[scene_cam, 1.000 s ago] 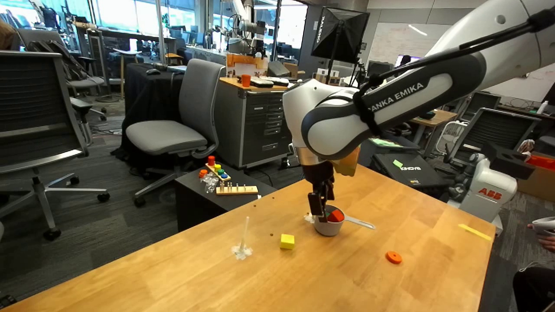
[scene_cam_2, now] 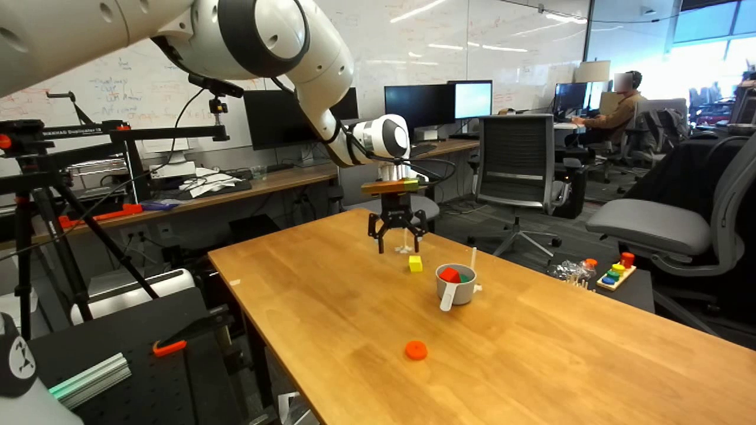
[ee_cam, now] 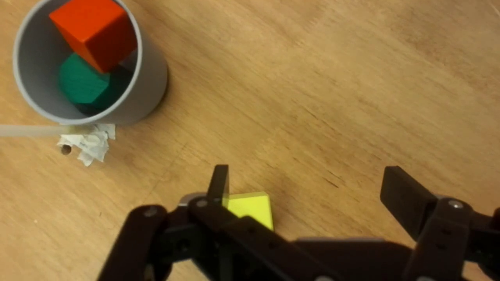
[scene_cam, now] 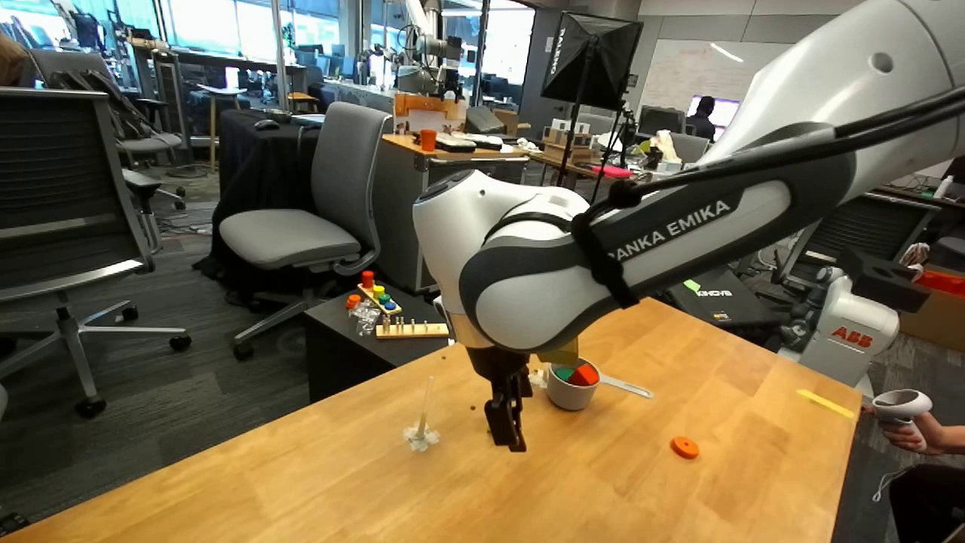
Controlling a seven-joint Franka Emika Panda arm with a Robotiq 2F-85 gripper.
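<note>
My gripper is open above the table, its fingers wide apart and nothing held. A yellow block (ee_cam: 250,208) lies on the wood below, close to the left finger in the wrist view and partly covered by it. Exterior view 2 shows the whole yellow block (scene_cam_2: 415,263) just in front of the gripper (scene_cam_2: 398,248); in exterior view 1 the gripper (scene_cam: 507,443) hides it. A grey cup with a handle (scene_cam_2: 463,291) stands beside it, holding a red block (ee_cam: 96,30) and a green block (ee_cam: 84,82).
An orange disc (scene_cam: 684,447) lies flat on the table. A thin upright stick (scene_cam: 425,407) is fixed to the table with tape, and a second stick (scene_cam_2: 473,257) stands right by the cup. Much of the tabletop (scene_cam_2: 567,347) is clear.
My gripper has moved from over the cup, leftward in exterior view 1 and lower in the picture, and it now covers the yellow block there. The cup and orange disc have stayed put.
</note>
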